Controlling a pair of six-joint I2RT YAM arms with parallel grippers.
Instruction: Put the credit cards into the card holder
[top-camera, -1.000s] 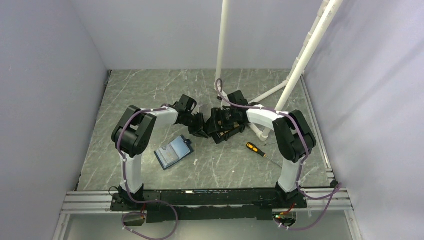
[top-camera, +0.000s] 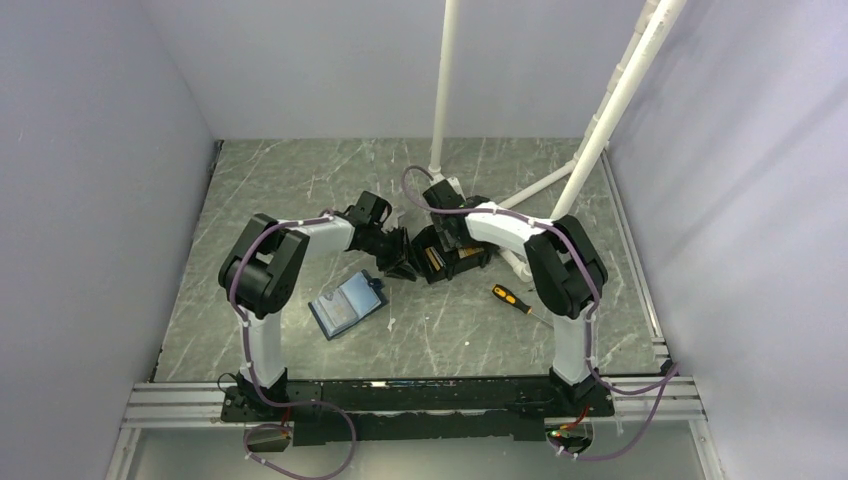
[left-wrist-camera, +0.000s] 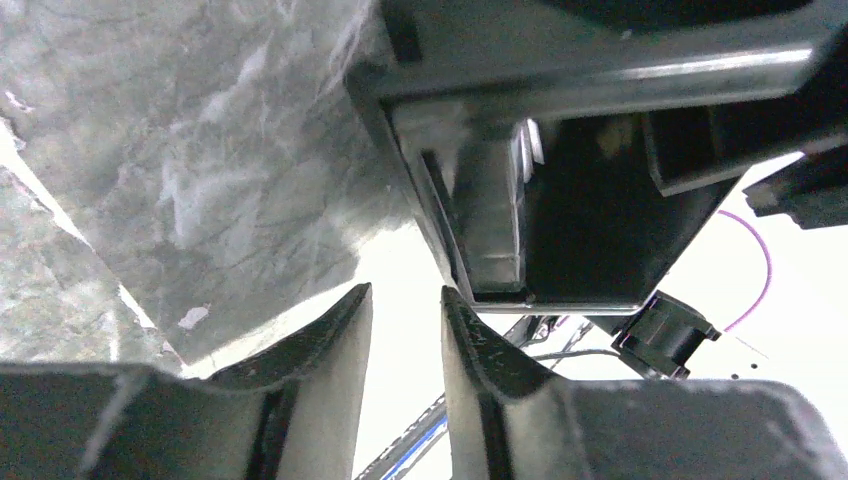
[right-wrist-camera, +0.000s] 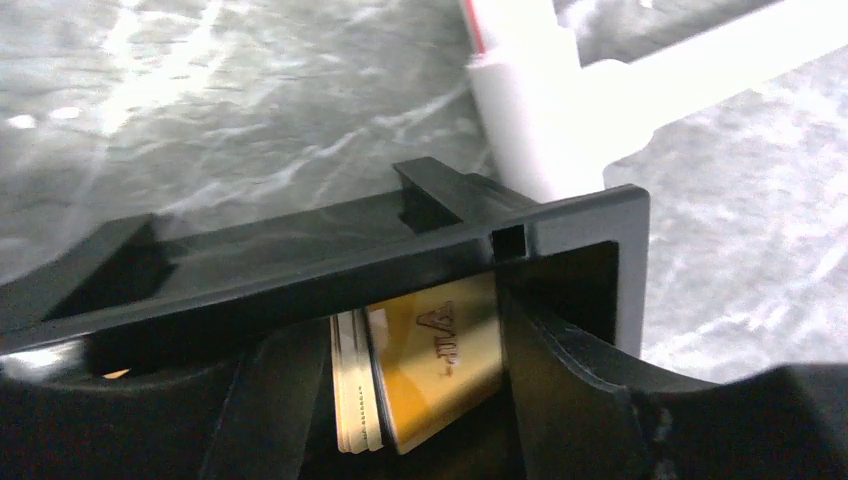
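Observation:
The black card holder (top-camera: 466, 267) stands mid-table, with light and yellow cards upright inside it. In the right wrist view a yellow card (right-wrist-camera: 440, 345) leans beside a few pale cards (right-wrist-camera: 356, 385), down between the holder's walls. My right gripper reaches down into the holder, its fingers apart on either side of these cards; whether they touch them I cannot tell. Just left of the holder, my left gripper is open and empty, close to the holder's side wall (left-wrist-camera: 430, 225).
A blue clipboard-like item (top-camera: 347, 303) lies at front left. A yellow-black screwdriver (top-camera: 512, 298) is on the right, near the right arm. White pipes (top-camera: 541, 187) stand behind the holder. The left rear of the table is clear.
My right arm has swung leftward, its gripper now over the holder's middle. The left arm and holder look nearly unmoved.

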